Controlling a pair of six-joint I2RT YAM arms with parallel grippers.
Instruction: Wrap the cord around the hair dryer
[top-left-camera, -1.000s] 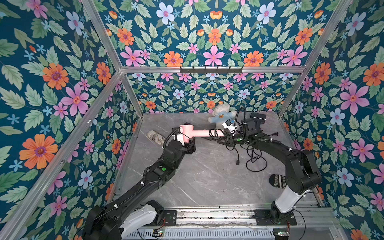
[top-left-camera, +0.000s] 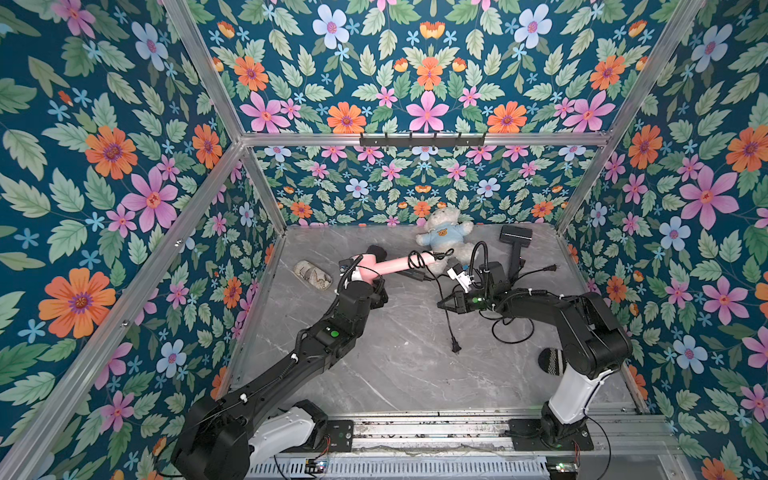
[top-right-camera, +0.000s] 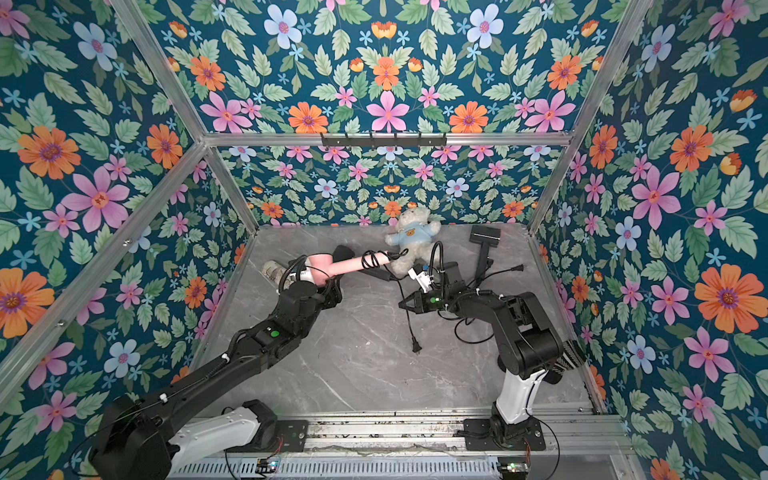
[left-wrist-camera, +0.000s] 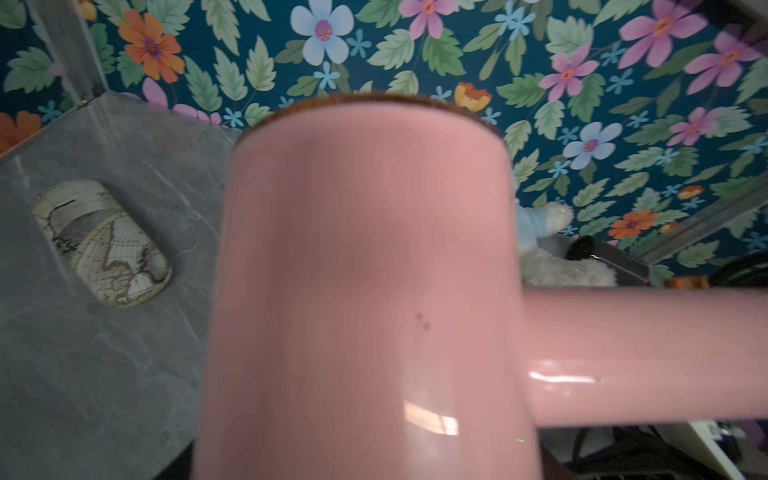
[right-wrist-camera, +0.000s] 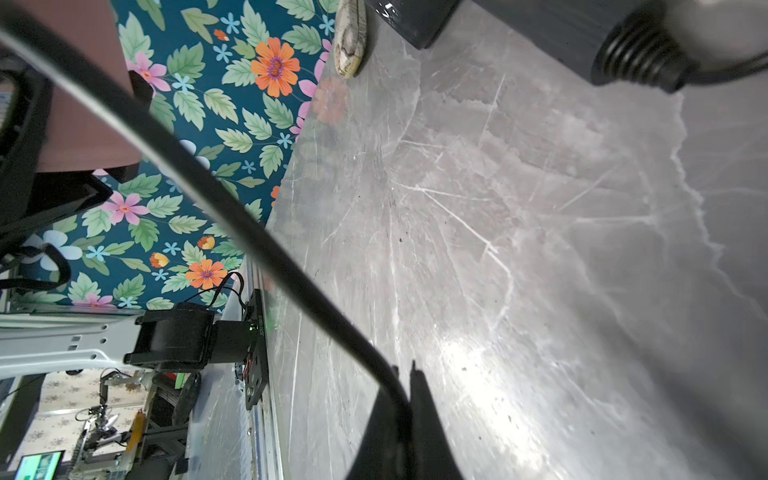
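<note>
The pink hair dryer (top-left-camera: 393, 265) is held above the table by its barrel, its handle pointing right. My left gripper (top-left-camera: 365, 277) is closed around the barrel; in the left wrist view the barrel (left-wrist-camera: 368, 280) fills the middle and hides most of the fingers. Black cord (top-left-camera: 416, 261) loops round the handle near its end. My right gripper (top-left-camera: 441, 304) is shut on the cord, right of and nearer than the handle end. In the right wrist view the cord (right-wrist-camera: 264, 256) runs down into the fingertips. Its plug (top-left-camera: 456, 346) hangs below them.
A teddy bear (top-left-camera: 446, 232) sits behind the handle end. A black T-shaped device (top-left-camera: 516, 236) with its own cord lies at the back right. A map-patterned item (top-left-camera: 312, 274) is at the left, a striped dark item (top-left-camera: 551, 361) at the right. The front middle of the table (top-left-camera: 416, 368) is clear.
My right gripper has come down and slightly toward the front and right, away from the handle, drawing cord along. The plug has swung. The dryer's handle end has tipped a little toward the back.
</note>
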